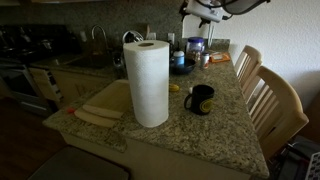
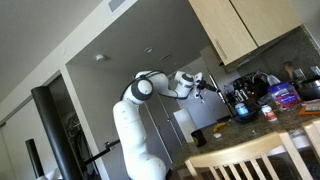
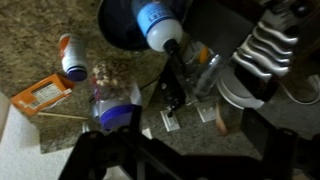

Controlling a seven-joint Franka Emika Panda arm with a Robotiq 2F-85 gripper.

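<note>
My gripper is open, its dark fingers spread wide with nothing between them in the wrist view. It hangs high over the back of the counter in exterior view 1. Under it in the wrist view lie a blue bottle in a black pan, a clear jar with a purple lid, a small white bottle and an orange box. All are apart from the fingers. In exterior view 2 the arm reaches toward the counter's back.
A tall paper towel roll and a black mug stand nearer the front of the counter. Wooden chairs line its right side. Metal utensils show at the right of the wrist view. Bare granite lies around the mug.
</note>
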